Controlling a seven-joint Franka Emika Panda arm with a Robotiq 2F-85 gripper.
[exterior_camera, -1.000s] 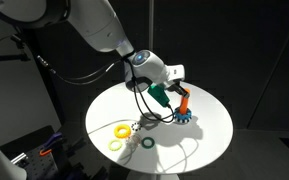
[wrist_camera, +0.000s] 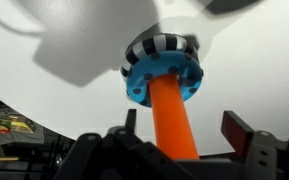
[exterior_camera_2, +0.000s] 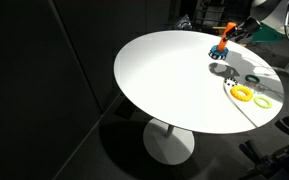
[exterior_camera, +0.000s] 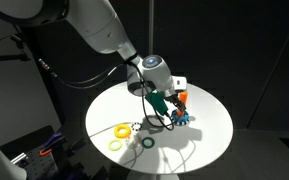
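An orange post (wrist_camera: 172, 115) rises from a blue dotted base ring (wrist_camera: 140, 76) on the round white table (exterior_camera: 204, 140). In the wrist view my gripper is open, with the post standing between its separated fingers. I cannot tell whether either finger touches it. Exterior view 1 shows the arm partly covering the post (exterior_camera: 183, 97), with the blue base (exterior_camera: 180, 118) below. From the other side, in exterior view 2, the orange post (exterior_camera_2: 224, 40) stands upright near the far edge.
A black-and-white striped piece (wrist_camera: 160, 45) lies against the blue base. Apart from the post, a yellow ring (exterior_camera: 122, 131), a paler yellow ring (exterior_camera: 115, 145) and a dark green ring (exterior_camera: 148, 143) lie flat. Much of the table (exterior_camera_2: 174, 75) is clear.
Compared with about a second ago, my gripper has come lower and slightly toward the post, hiding more of it. The loose rings look unmoved.
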